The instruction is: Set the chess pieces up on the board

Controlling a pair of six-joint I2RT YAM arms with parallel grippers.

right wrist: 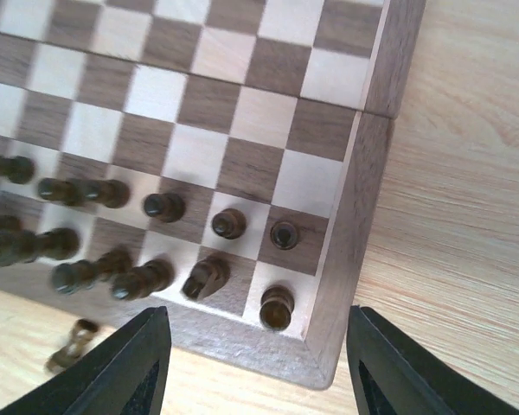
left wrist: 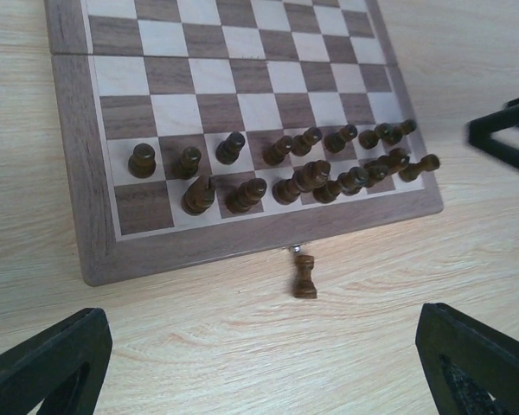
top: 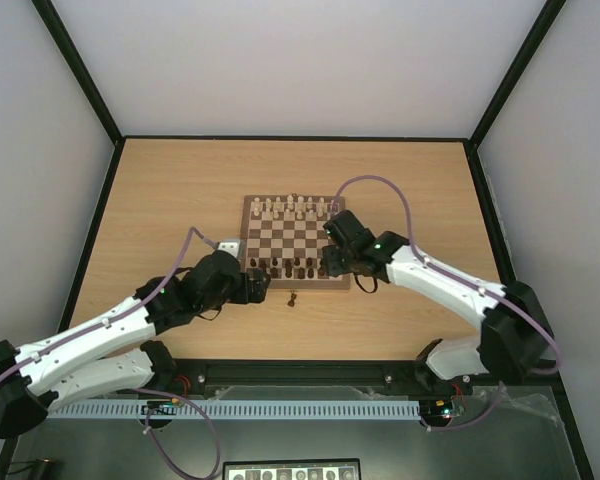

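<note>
On the wooden chessboard (top: 284,235), light pieces (top: 289,205) stand along the far side and dark pieces along the near side. In the left wrist view, dark pawns (left wrist: 142,160) form a row ahead of the back pieces, and the near-left corner square (left wrist: 144,207) is bare. A dark rook (left wrist: 304,277) lies on the table, just off the board's near edge. My left gripper is open above the table by that edge, nothing between its fingers. Also open and empty, my right gripper hovers over the near-right corner, where another dark rook (right wrist: 277,307) stands.
A small metal clasp (left wrist: 296,249) projects from the board's near edge beside the lying rook. Both grippers hang close to the crowded dark rows. Bare table (top: 180,190) surrounds the board on the left and at the back.
</note>
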